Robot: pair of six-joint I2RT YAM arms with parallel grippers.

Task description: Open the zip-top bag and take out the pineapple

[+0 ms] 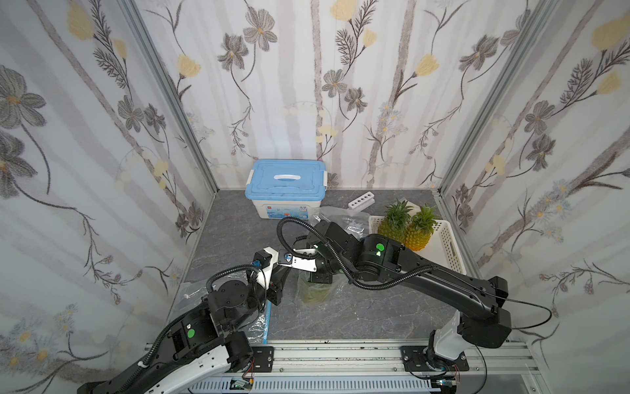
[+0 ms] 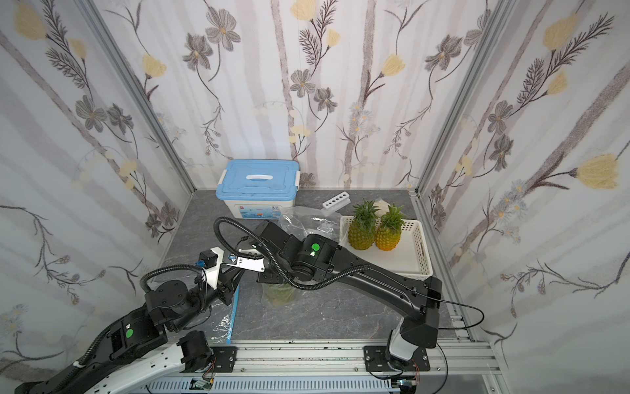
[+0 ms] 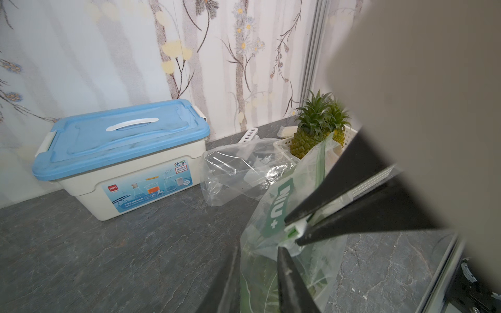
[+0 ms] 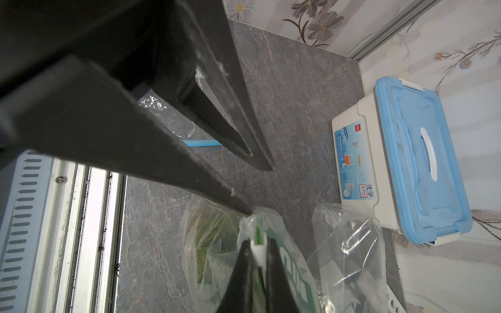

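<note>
The clear zip bag [image 3: 274, 208] with green lettering stands on the table, its top edge raised. Greenish-yellow contents [image 4: 206, 234] show through its film; the pineapple's full shape is hidden. My right gripper is shut on the bag's zip edge, where a small white and green piece [image 4: 258, 249] lies between the fingertips. Beside it, my left gripper is part open, nothing between its fingers, its tips just short of the bag's top. From above, both arms hide most of the bag [image 1: 315, 292].
Two pineapples [image 1: 407, 226] sit in a white basket [image 1: 452, 249] at the right. A blue-lidded box [image 1: 286, 184] stands at the back, near an empty clear bag [image 3: 234, 169] and a white strip [image 1: 361, 201]. Another clear bag with a blue edge [image 1: 267, 325] lies front left.
</note>
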